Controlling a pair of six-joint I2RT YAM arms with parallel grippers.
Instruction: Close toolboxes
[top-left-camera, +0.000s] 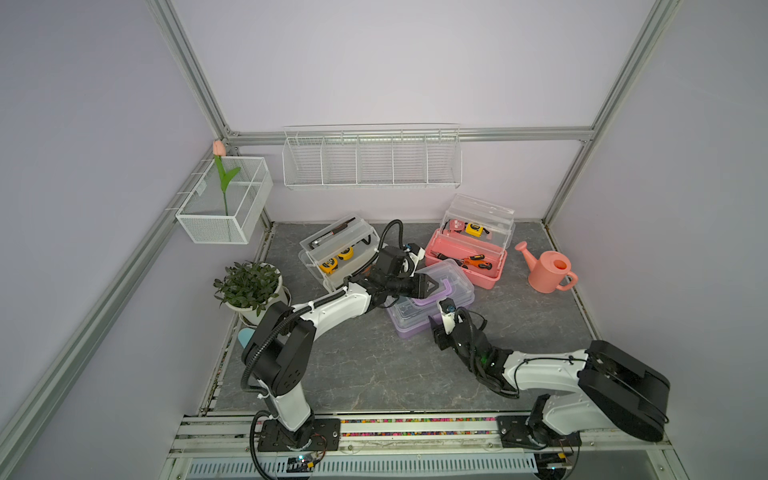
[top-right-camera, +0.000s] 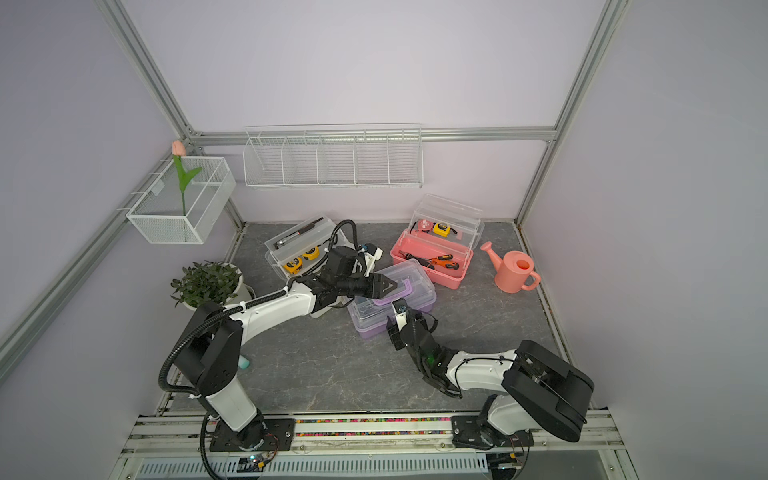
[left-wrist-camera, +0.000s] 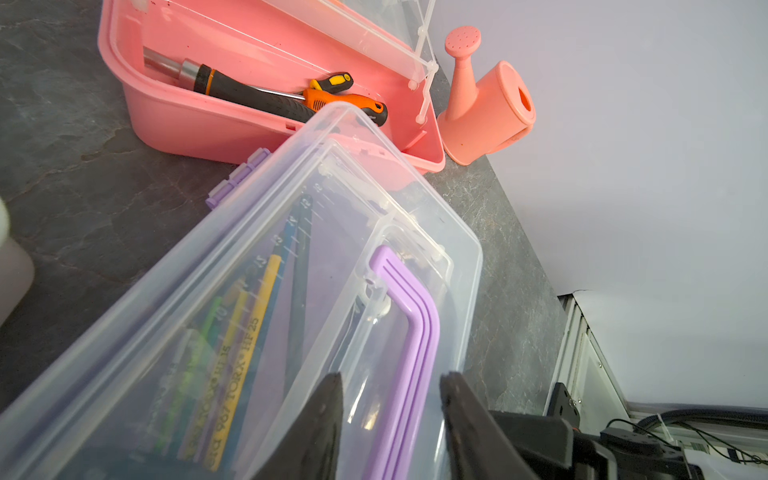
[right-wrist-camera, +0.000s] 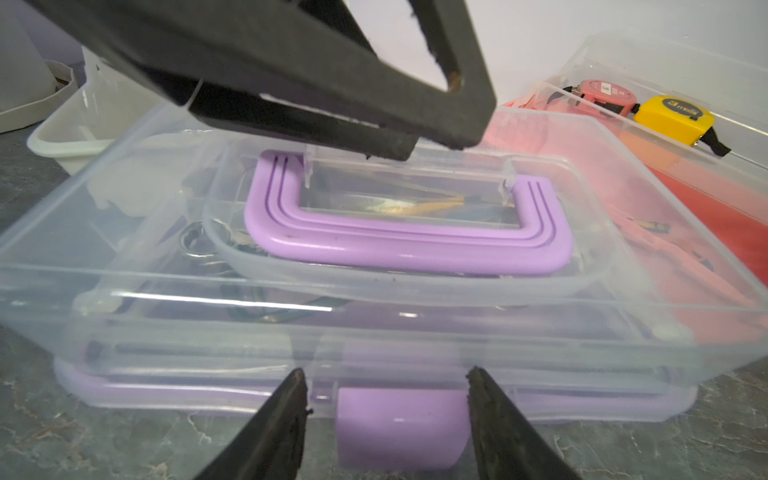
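Note:
The lilac toolbox (top-left-camera: 408, 316) has its clear lid down, with a lilac handle (right-wrist-camera: 408, 256) on top. My left gripper is over that handle, shut, though what lies between its fingertips is unclear. My right gripper is at the front, fingers either side of the lilac latch (right-wrist-camera: 400, 428), part open. Behind, the pink toolbox (top-right-camera: 448, 276) stands open with tools, and a white toolbox (top-right-camera: 276, 254) with tape measures stands open at the back left.
A pink watering can (top-left-camera: 548, 276) stands at the right, a potted plant (top-left-camera: 248, 284) at the left. Wire baskets (top-left-camera: 372, 160) hang on the walls. The front of the table is mostly clear.

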